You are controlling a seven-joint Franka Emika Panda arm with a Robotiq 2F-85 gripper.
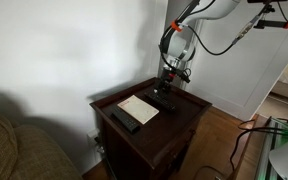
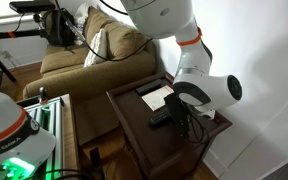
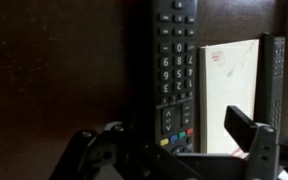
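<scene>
A black remote with number keys and coloured buttons (image 3: 174, 75) lies on the dark table top, its coloured-button end toward my gripper. The black fingers (image 3: 242, 128) stand apart, one to each side of that end in the wrist view. A gap shows between them and the remote, so my gripper is open. From the side, the gripper (image 1: 168, 82) hangs low over the table's far end, close to this remote (image 1: 159, 101). In the other exterior view the arm hides part of the fingers, and the remote (image 2: 160, 121) shows beside them.
A white paper or booklet (image 1: 138, 108) lies beside the remote, with a second black remote (image 1: 125, 121) past it. The dark table (image 1: 159, 127) has a slightly raised rim. A white wall stands behind; a brown sofa (image 2: 109, 65) is beyond the table.
</scene>
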